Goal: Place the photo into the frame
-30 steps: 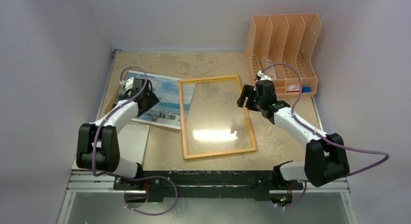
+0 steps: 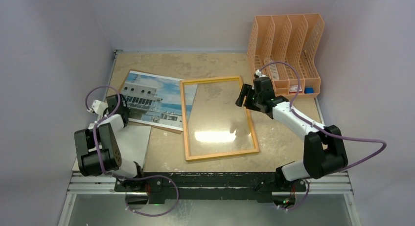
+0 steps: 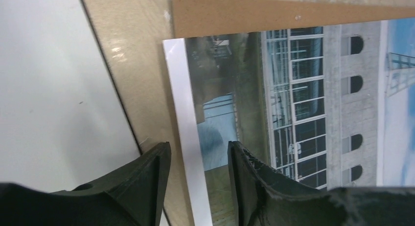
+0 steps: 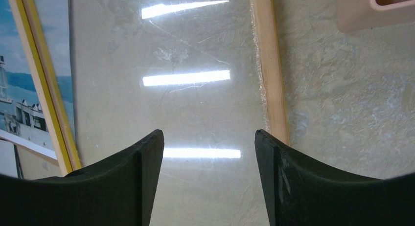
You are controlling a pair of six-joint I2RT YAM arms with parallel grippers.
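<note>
The photo (image 2: pixel 156 96) of a white building by blue water lies at upper left on a brown backing board (image 3: pixel 293 11), partly under the wooden frame's left side. The frame (image 2: pixel 220 152), with a clear pane, lies at centre. My left gripper is open over the photo's white edge (image 3: pixel 186 103) at its left end, one finger on each side; whether it touches is unclear. My right gripper hangs open over the frame's right part, nothing between its fingers.
A white sheet (image 2: pixel 134 145) lies front left, beside the photo. A peach file organizer (image 2: pixel 284 40) stands at back right. The tabletop is clear at back centre and right of the frame.
My left gripper has swung left from over the middle of the photo to its left end. My right gripper has shifted slightly left, and that arm's elbow has moved a little.
</note>
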